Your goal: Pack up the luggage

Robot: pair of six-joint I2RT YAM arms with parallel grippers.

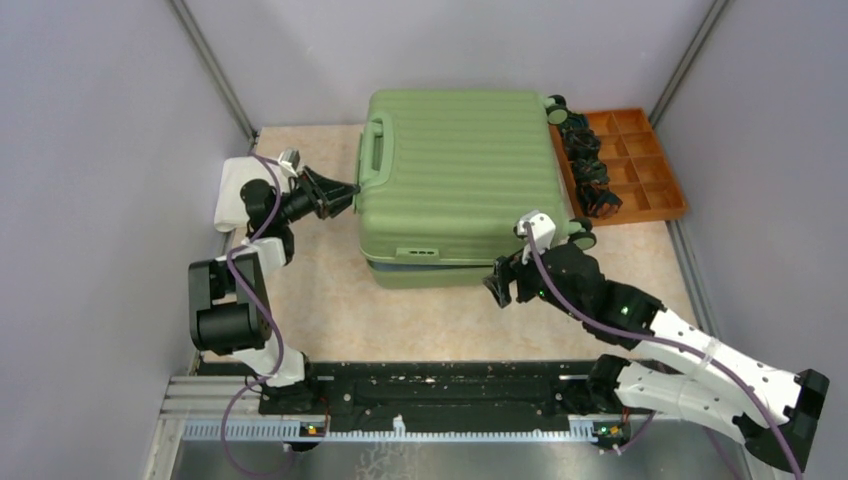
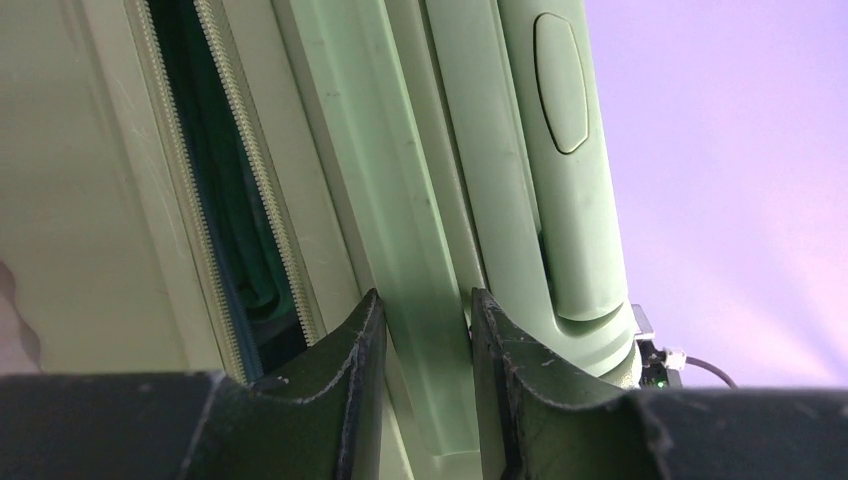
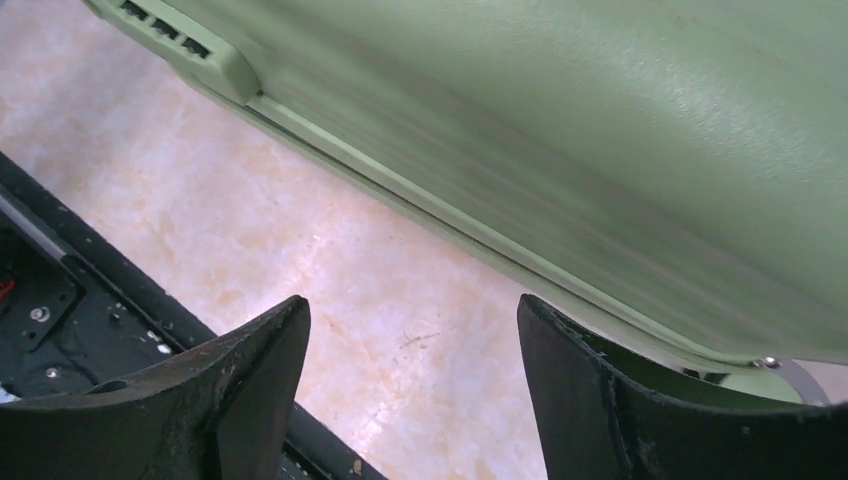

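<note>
The green suitcase (image 1: 460,175) lies on the table with its lid down but a gap along the front, where blue-grey shows; in the left wrist view a zipper and dark interior show at the edge. My left gripper (image 1: 350,192) is at the left end by the carry handle (image 1: 376,150); its fingertips (image 2: 355,350) touch a green rim strip (image 2: 390,200), and whether they grip it is unclear. My right gripper stands open at the front right, above the table beside the suitcase, nothing between its fingers.
An orange compartment tray (image 1: 640,175) with dark items sits at the back right. A white rolled cloth (image 1: 230,195) lies at the left. Bare table (image 1: 430,320) runs along the front.
</note>
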